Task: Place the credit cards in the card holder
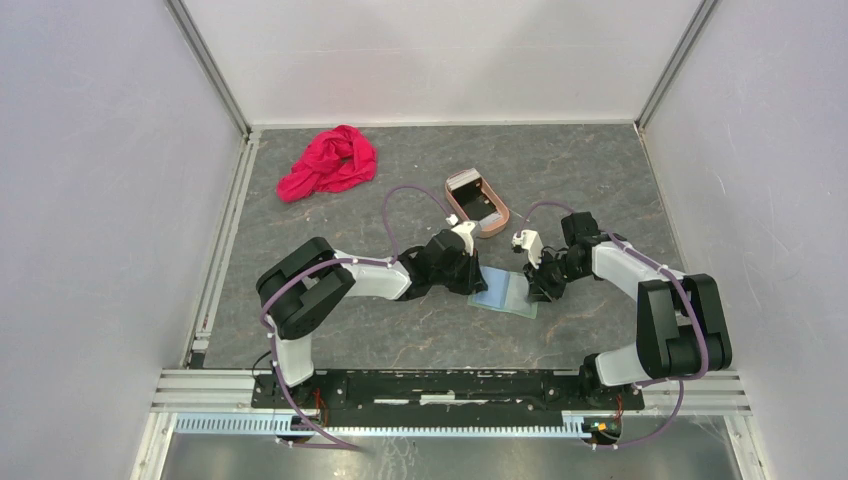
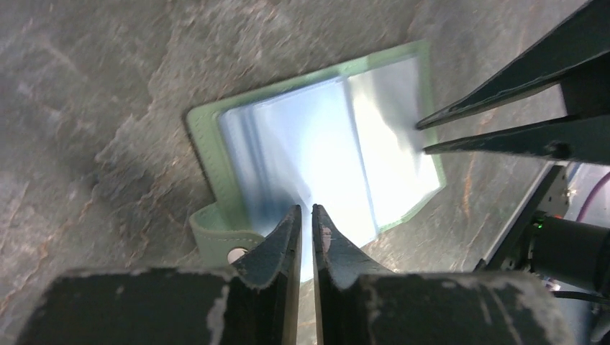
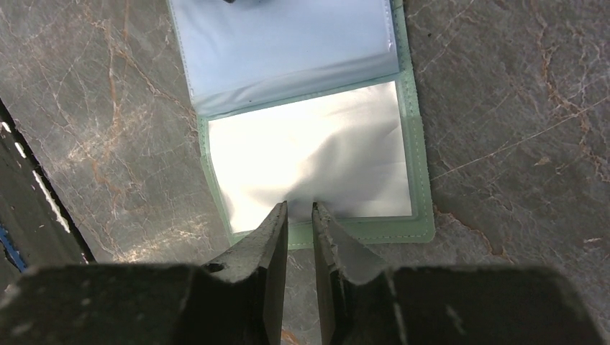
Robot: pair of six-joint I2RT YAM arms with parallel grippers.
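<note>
The card holder (image 1: 518,305) lies open on the table, green-edged, with blue sleeves (image 2: 309,151) and a white sleeve (image 3: 309,151). My left gripper is at the holder's left side, over the blue sleeves, its fingertips nearly together; whether anything is between them is unclear. My right gripper is at the white sleeve's outer edge, its fingertips slightly apart, with nothing visible held. In the left wrist view its dark fingers (image 2: 518,140) reach over that edge.
A pink tray (image 1: 493,225) with a dark interior and light items stands behind the holder. A red cloth (image 1: 325,165) lies at the back left. The table's front left is clear.
</note>
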